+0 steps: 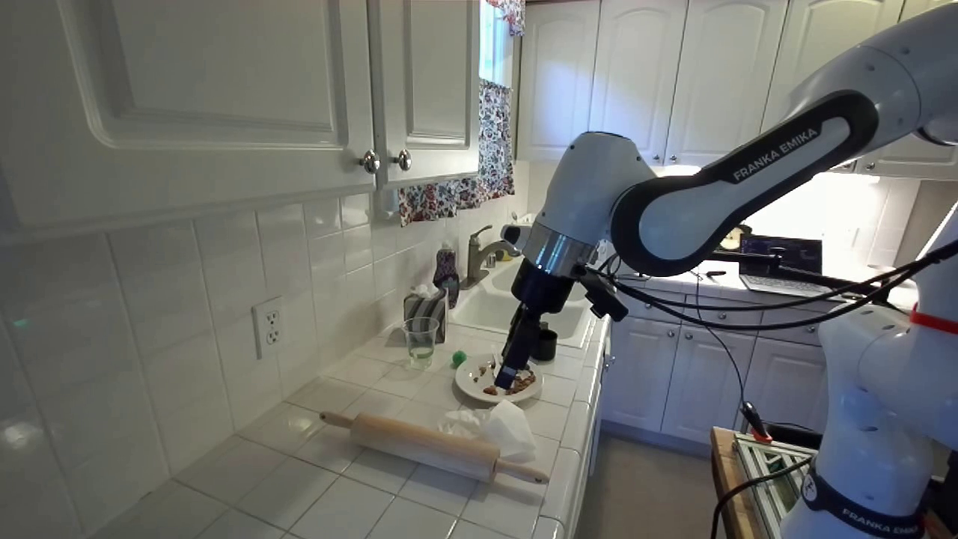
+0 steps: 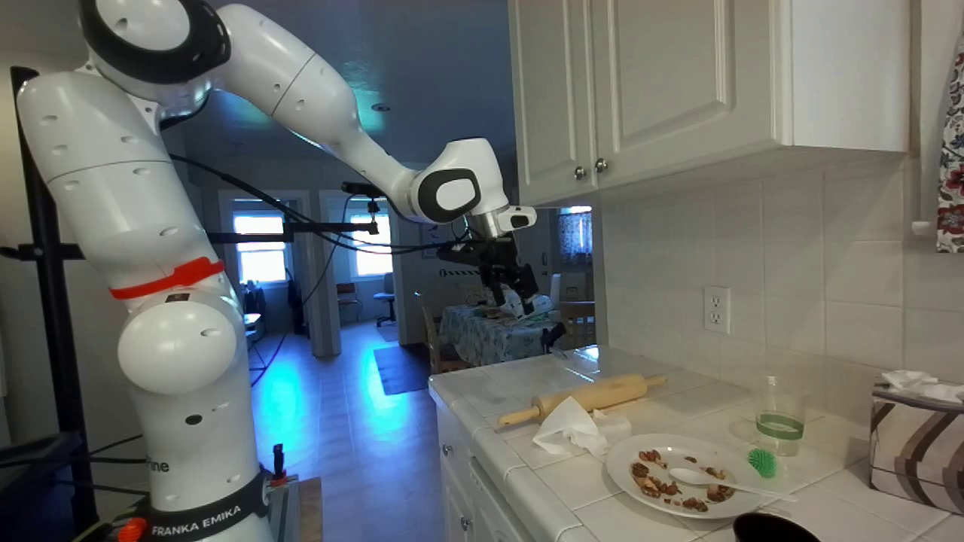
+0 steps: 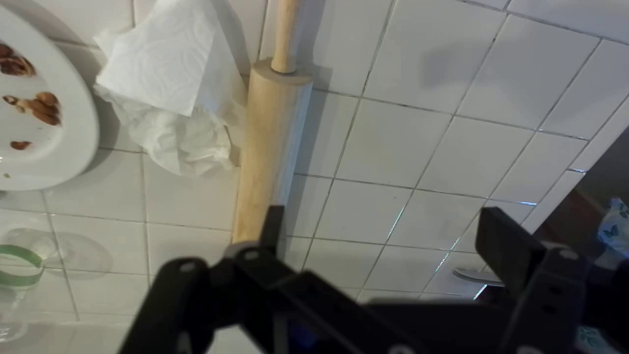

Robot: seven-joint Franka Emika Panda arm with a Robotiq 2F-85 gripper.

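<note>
My gripper is open above the counter, its two dark fingers wide apart, with tile and part of a pale grey object visible between them. In the wrist view a wooden rolling pin (image 3: 266,138) lies below, partly covered at its lower end by the left finger. Crumpled white paper towel (image 3: 171,76) rests beside the pin. A white plate (image 2: 623,474) carries several brown nut pieces (image 2: 652,483) and a white plastic spoon (image 2: 723,480) lying across it. Beside the plate are a green spiky ball (image 2: 762,462) and a clear cup (image 2: 779,420) with a green band.
A striped tissue box (image 1: 426,314) stands by the wall, with a soap bottle (image 1: 446,266) and the sink (image 1: 485,305) behind. A black cup (image 2: 768,528) is near the plate. Cabinets (image 1: 224,99) overhang the counter. Tiles (image 1: 296,494) in front of the pin are bare.
</note>
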